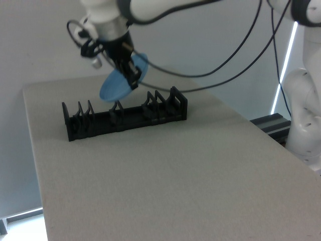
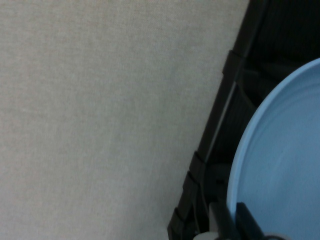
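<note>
My gripper [image 1: 131,75] hangs over a black slotted rack [image 1: 100,128] at the back of the table, shut on the rim of a blue plate [image 1: 113,88]. In the top view the plate is steeply tilted, just above the middle of the rack. In the wrist view the plate [image 2: 280,150] fills the right side, its rim between the dark fingertips at the bottom, with the rack [image 2: 217,110] beneath it.
The grey table top [image 1: 165,181] is clear in front of the rack. Cables loop from the arm across the upper view. A white robot body [image 1: 306,130] stands beyond the table's right edge.
</note>
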